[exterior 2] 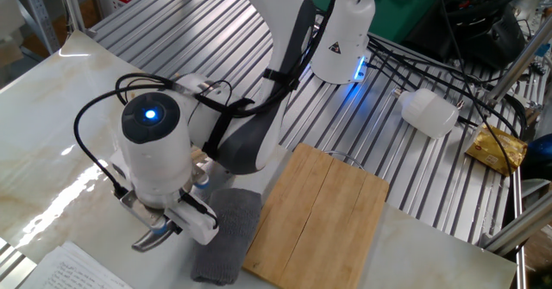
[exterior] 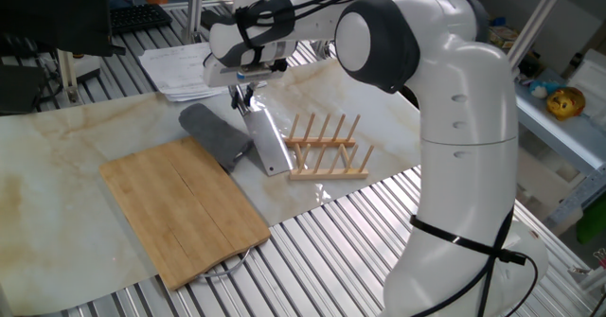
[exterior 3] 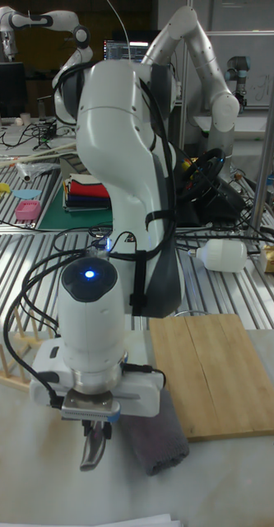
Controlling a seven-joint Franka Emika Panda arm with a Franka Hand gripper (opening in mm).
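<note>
A cleaver [exterior: 268, 143] with a broad, shiny metal blade is tilted between the grey rolled towel and the wooden rack in exterior view 1. My gripper [exterior: 242, 99] is at its upper, handle end, shut on the cleaver. Whether the blade's lower corner touches the table cannot be made out. In exterior view 3 the metal handle [exterior 3: 94, 450] sticks out below the gripper [exterior 3: 97, 426] towards the camera. Exterior view 2 shows the handle end too, while the hand hides most of the blade.
Beside the cleaver lies the grey towel [exterior: 216, 135], partly alongside a wooden cutting board [exterior: 185, 208]. A pegged wooden rack [exterior: 328, 173] stands close on the other side. Papers [exterior: 177, 72] lie behind the hand. The marbled tabletop is clear at far left [exterior: 47, 194].
</note>
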